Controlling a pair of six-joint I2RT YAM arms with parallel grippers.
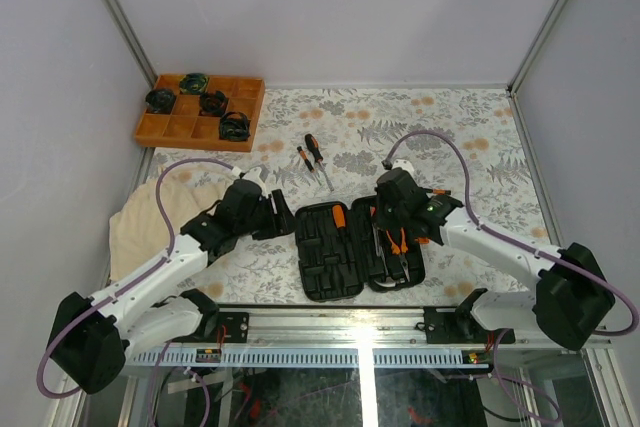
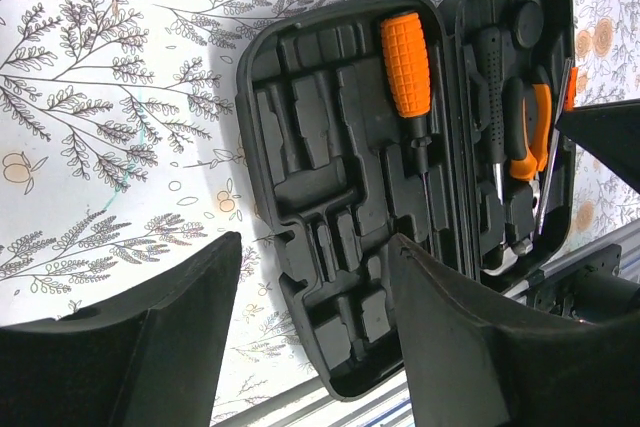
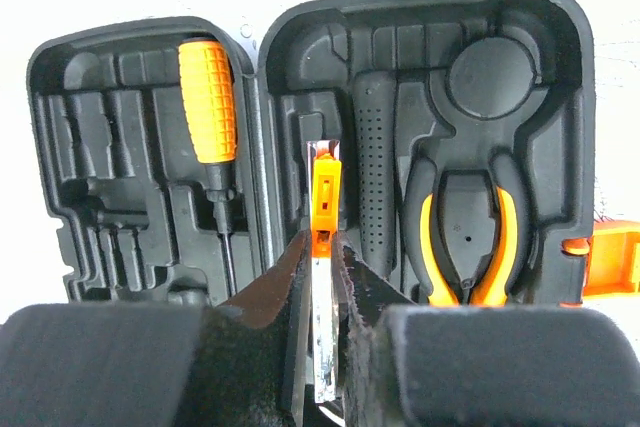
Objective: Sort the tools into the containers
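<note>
The black tool case (image 1: 330,285) lies opened flat, with an orange-handled screwdriver (image 2: 406,65) in its left half. Orange-and-black pliers (image 3: 508,237) and a black perforated handle (image 3: 375,167) sit in the right half. Over that half, my right gripper is shut on a slim silver tool with an orange part (image 3: 325,192), probably a cutter. Whether it touches the case floor I cannot tell. My left gripper is part open and empty, at the case's left side. Two screwdrivers, a larger one (image 1: 314,147) and a smaller one (image 1: 305,159), lie behind the case.
An orange compartment tray (image 1: 180,127) with several dark cable coils (image 1: 234,127) stands at the back left. Beige cloth (image 1: 135,232) lies by the left arm. An orange item (image 3: 612,259) rests against the case's right edge. Back right table is mostly clear.
</note>
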